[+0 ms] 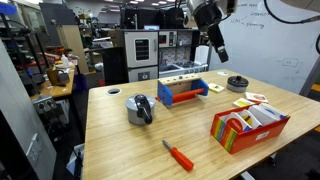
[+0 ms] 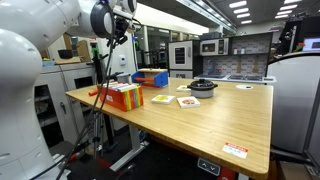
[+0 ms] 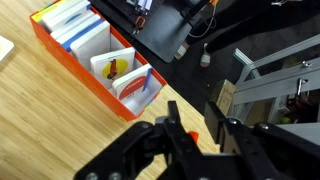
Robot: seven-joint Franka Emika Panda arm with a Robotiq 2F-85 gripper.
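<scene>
A screwdriver with a red handle (image 1: pixel 181 158) lies on the wooden table, left of the red box (image 1: pixel 248 130) of cards and other flat items. My gripper (image 1: pixel 221 54) hangs high above the table, well clear of both. Seen from the wrist, the box (image 3: pixel 140 105) is at the upper left, and a red piece (image 3: pixel 195 138) shows past the dark gripper. Nothing hangs below the gripper in the first exterior view. How far its fingers are apart does not show clearly.
A silver pot (image 1: pixel 139 109) stands on the left of the table, and a blue rack with a red bar (image 1: pixel 188 96) at the back. A dark pot (image 1: pixel 237 82) and several flat cards occupy the right. Bare table lies between the silver pot and the screwdriver.
</scene>
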